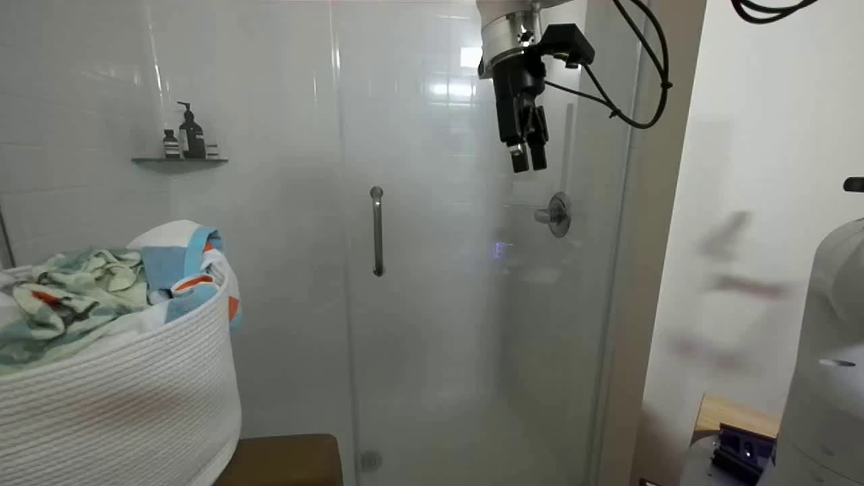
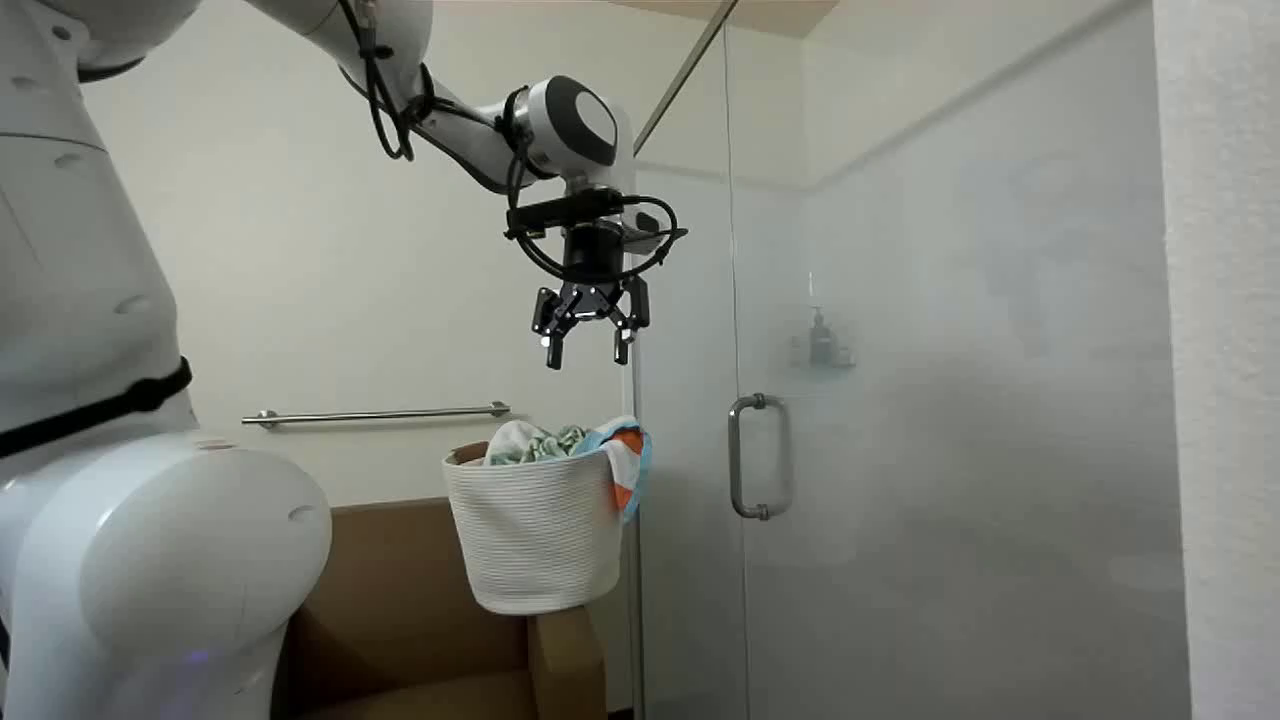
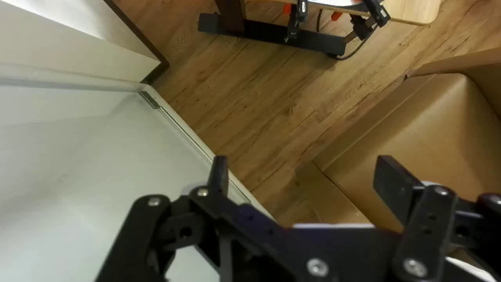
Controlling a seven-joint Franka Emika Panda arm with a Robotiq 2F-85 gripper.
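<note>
My gripper (image 2: 588,353) hangs open in the air, fingers pointing down and nothing between them. In exterior view 2 it appears above a white woven basket (image 2: 534,540). Patterned cloths fill that basket: a green one (image 1: 81,283) and a white, blue and orange one (image 1: 190,267) draped over the rim. The wrist view shows the gripper's two fingers (image 3: 218,176) spread wide over wood floor, with the white of the shower filling much of the left side. A glass shower door with a metal handle (image 2: 735,456) is beside the arm; the gripper is apart from it.
A brown armchair (image 3: 422,136) stands below, the basket on its arm. A towel bar (image 2: 378,415) runs along the wall. Behind the glass, bottles (image 1: 190,133) sit on a corner shelf. The wood floor (image 3: 282,108) between shower and chair is mostly clear.
</note>
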